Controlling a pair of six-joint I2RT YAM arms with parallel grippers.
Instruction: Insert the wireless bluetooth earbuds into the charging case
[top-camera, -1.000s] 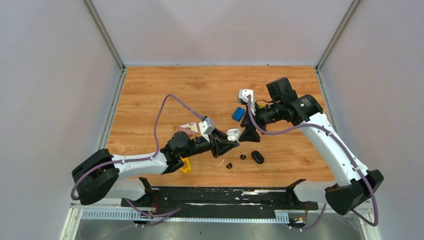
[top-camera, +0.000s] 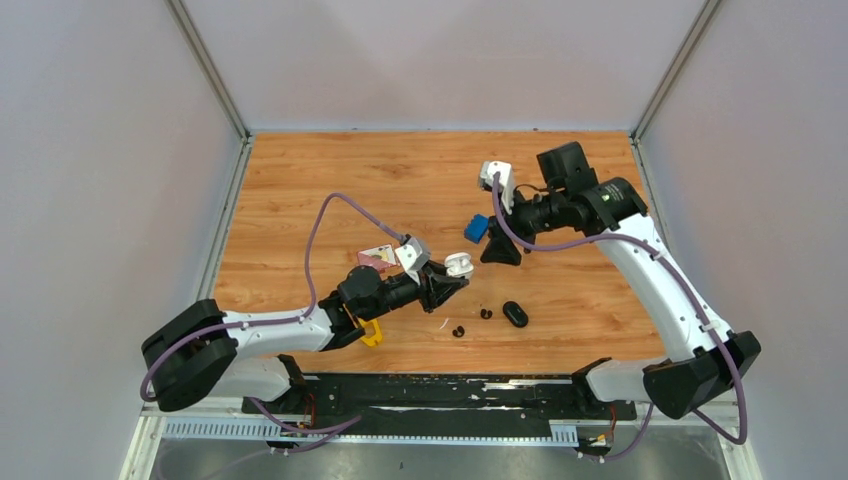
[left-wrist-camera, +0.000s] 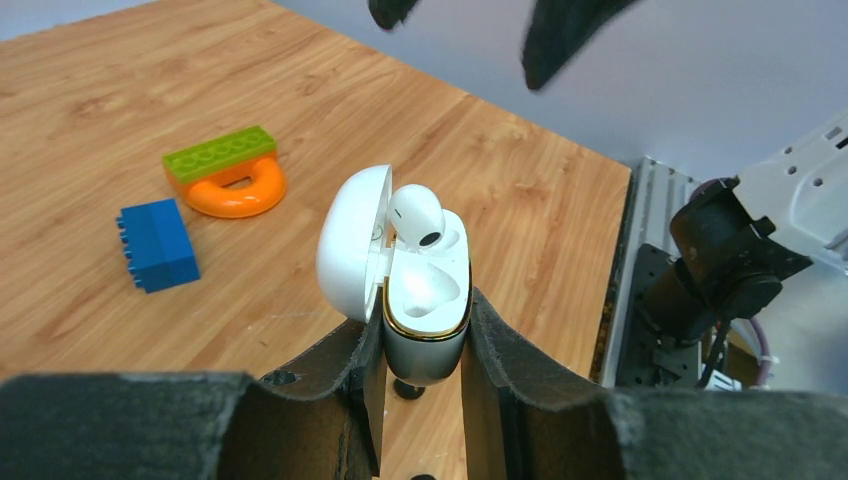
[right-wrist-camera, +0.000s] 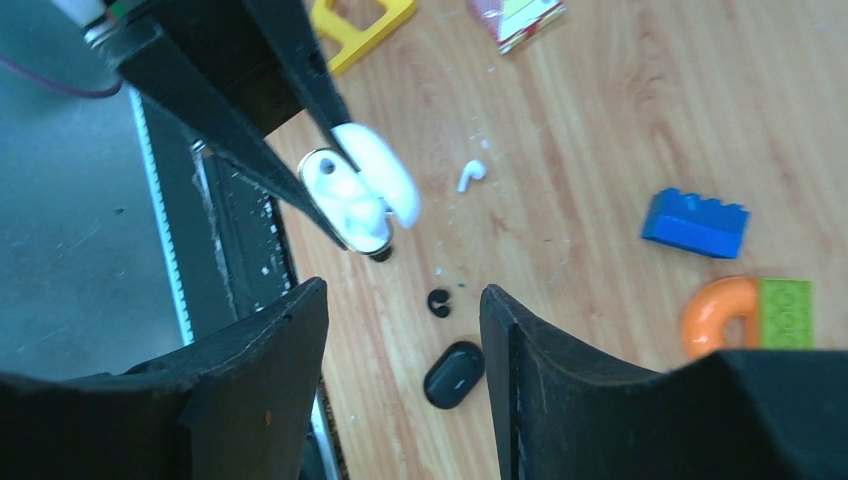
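My left gripper (top-camera: 440, 284) is shut on the open white charging case (left-wrist-camera: 425, 300), held above the table. One white earbud (left-wrist-camera: 416, 212) sits in a slot; the slot nearer the view looks empty. My right gripper (top-camera: 500, 255) is up to the right of the case, fingertips parted, nothing seen between them. A loose white earbud (right-wrist-camera: 473, 173) lies on the wood below. Small black earbuds (right-wrist-camera: 438, 302) and a black case (right-wrist-camera: 455, 373) also lie there.
A blue brick (right-wrist-camera: 695, 223), an orange-and-green piece (right-wrist-camera: 720, 310), a yellow piece (right-wrist-camera: 350, 35) and a pink card-like item (top-camera: 376, 257) lie around. The back of the table (top-camera: 380, 170) is clear.
My right gripper has moved back and slightly right, away from the case. My left gripper has drawn slightly left with the case in it.
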